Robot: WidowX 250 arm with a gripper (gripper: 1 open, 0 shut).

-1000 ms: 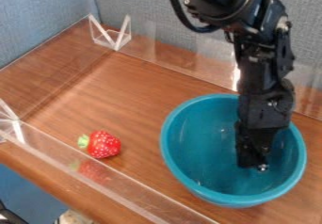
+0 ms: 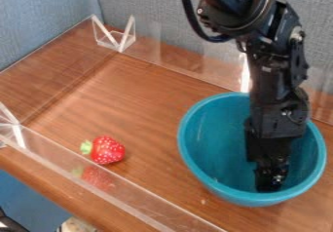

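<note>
A black robot arm reaches down from the top right, and its gripper (image 2: 270, 163) is inside a teal bowl (image 2: 205, 164) on the right of the wooden table, low against the bowl's interior. The gripper's fingers are dark and overlap in this view; the shape is hard to read. A red strawberry (image 2: 107, 151) with a green top lies on the table to the left of the bowl, apart from it.
Clear plastic barriers edge the table, with a clear bracket (image 2: 113, 37) at the back left corner. The wooden surface (image 2: 130, 95) left of and behind the bowl is clear except for the strawberry. Grey padded walls stand behind.
The gripper has moved slightly lower within the bowl, and the bowl has shifted slightly to the right. The strawberry has stayed in place.
</note>
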